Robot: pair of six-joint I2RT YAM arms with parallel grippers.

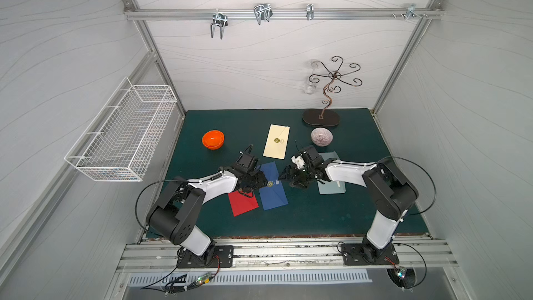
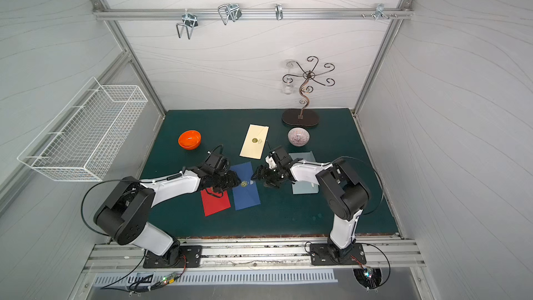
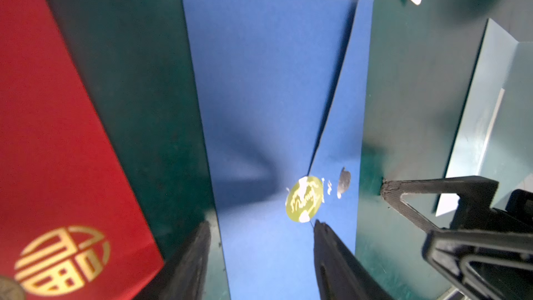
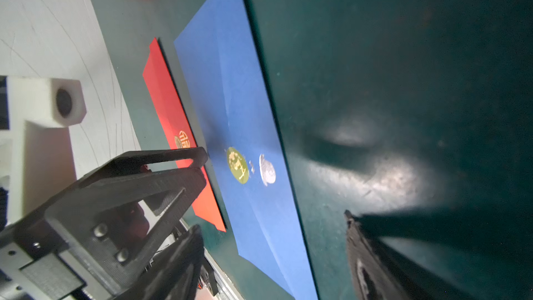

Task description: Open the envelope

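Note:
A blue envelope lies flat, flap side up, between my two grippers. Its flap is down, with a dark line along the upper part of its edge. A round gold seal sits at the flap's point, and a small shiny patch lies beside it on the flap. My left gripper is open over the envelope's left side, left of the seal, nothing between its fingers. My right gripper is open at the envelope's right edge; whether its fingers touch the paper cannot be told.
A red envelope lies just left, partly under the left arm. A pale blue envelope is under the right arm. Behind lie a cream envelope, an orange bowl and a pale bowl. The front table is clear.

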